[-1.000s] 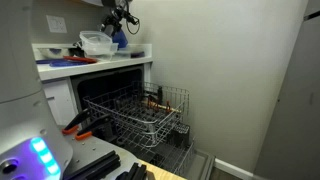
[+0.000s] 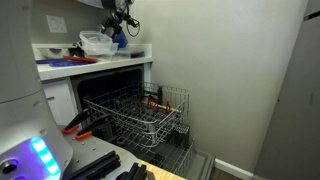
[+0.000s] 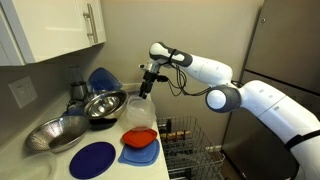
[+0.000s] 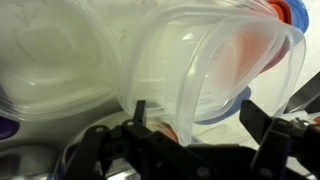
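A clear plastic container (image 3: 138, 110) stands on the counter, with another beside it at the left in the wrist view. My gripper (image 3: 146, 90) is right above the container in exterior view 2. In the wrist view the gripper has its fingers (image 4: 262, 122) well apart, so it is open. The rim and wall of the clear container (image 4: 185, 85) run through the gap between them. Whether either finger touches the plastic, I cannot tell. Exterior view 1 has the container (image 2: 97, 43) at the counter's far end, under the gripper.
A red bowl (image 3: 139, 138), a blue plate (image 3: 92, 160) and a metal colander (image 3: 58, 133) share the counter. Another metal bowl (image 3: 105, 104) stands behind. Beside the counter, the dishwasher rack (image 2: 140, 120) is pulled out, mostly empty.
My gripper has shifted only slightly, a little downward, over the container. The container and rack look unmoved.
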